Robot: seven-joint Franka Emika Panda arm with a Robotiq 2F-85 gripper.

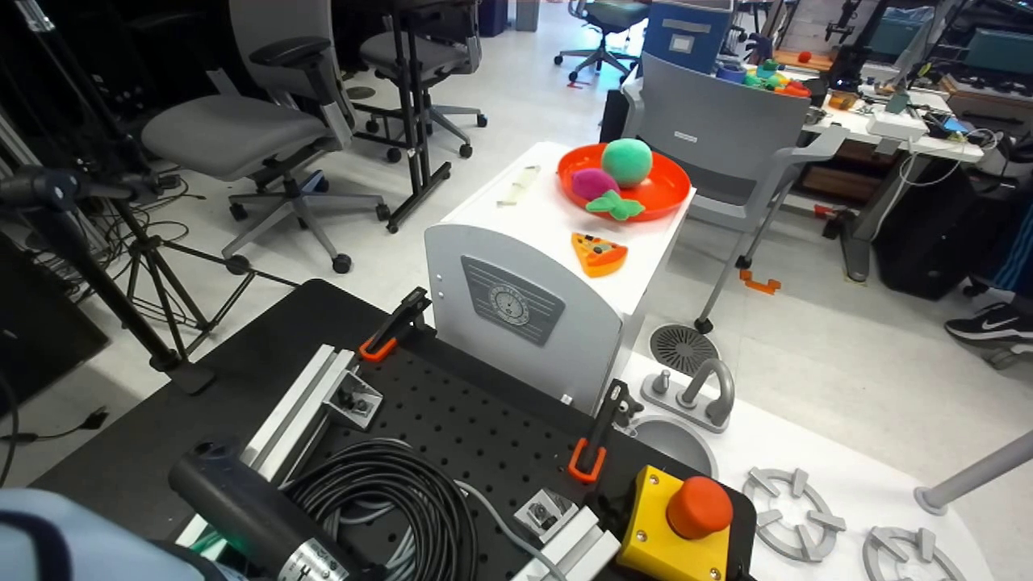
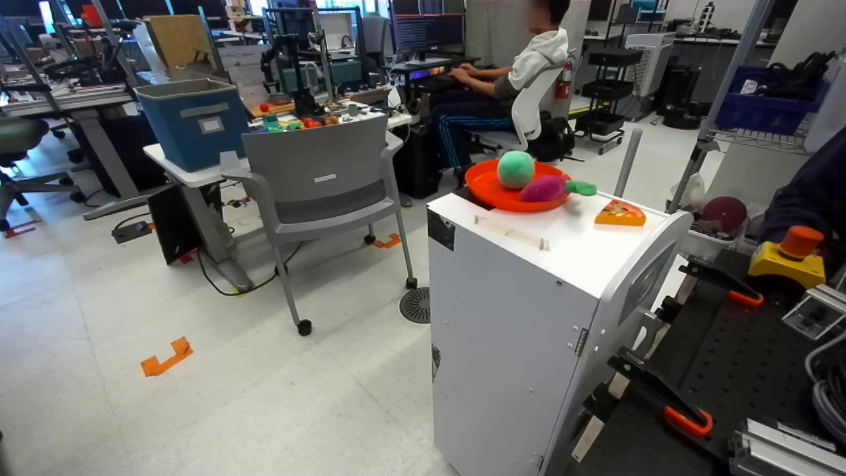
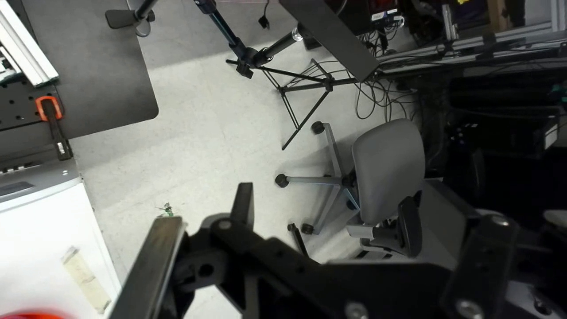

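An orange-red plate (image 1: 664,200) lies on top of a white cabinet (image 1: 505,224), seen in both exterior views. In it sit a green ball (image 1: 626,161) and a purple toy eggplant (image 2: 543,189) whose green top (image 2: 581,188) reaches over the rim. A toy pizza slice (image 1: 598,253) lies beside the plate on the cabinet. My gripper appears in the wrist view, open, its two fingers apart with floor showing between them. Its tips are past the cabinet's edge, above the floor. Only a sliver of the plate enters that view at the lower left.
A pale strip (image 3: 87,280) lies on the cabinet top. Black clamps (image 1: 395,328) stand along the table's edge. A yellow box with a red button (image 1: 699,507), coiled cables (image 1: 387,499) and a toy sink (image 1: 673,444) are nearby. An office chair (image 3: 390,170) stands on the floor.
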